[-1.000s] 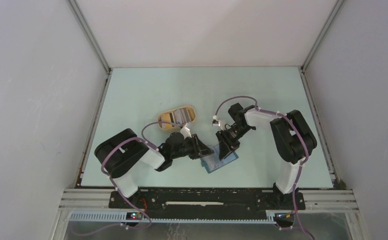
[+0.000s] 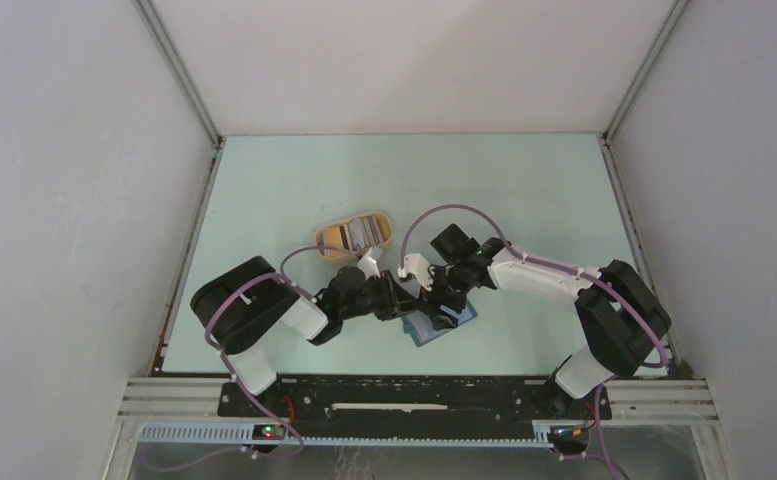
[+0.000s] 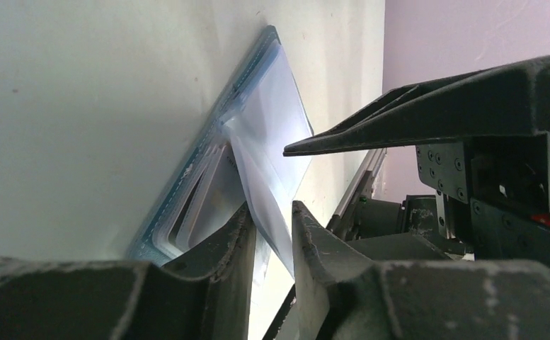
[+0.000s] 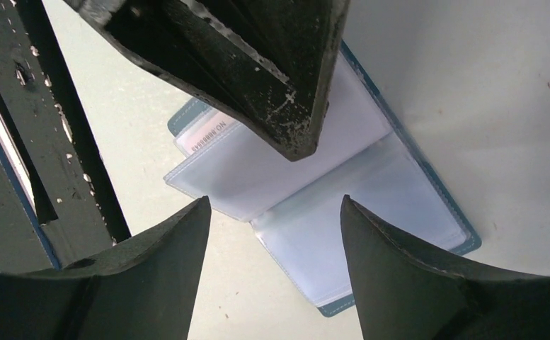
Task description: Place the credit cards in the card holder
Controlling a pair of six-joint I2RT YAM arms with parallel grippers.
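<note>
A blue-edged card holder (image 2: pixel 430 333) with clear sleeves lies open near the table's front, under both grippers. My left gripper is part open; a raised clear sleeve flap (image 3: pixel 254 173) runs between its fingers, with a gap beside it. Cards or sleeve layers (image 3: pixel 204 195) show beneath the flap. On the right, my right gripper stands open above the holder, nothing held between its fingertips. From this side, the lifted sleeve (image 4: pixel 279 166) slants over a card with printed letters (image 4: pixel 212 134); the left gripper's dark finger (image 4: pixel 296 127) partly covers it.
An oval tan basket (image 2: pixel 388 222) with several cards (image 2: pixel 359 233) stands behind the left arm. The two grippers are very close together over the holder. The table's back and right side (image 2: pixel 524 180) are clear.
My right gripper has moved left and slightly toward the front, close to the left gripper, and its arm has swung with it. The left arm, holder and basket look almost unchanged.
</note>
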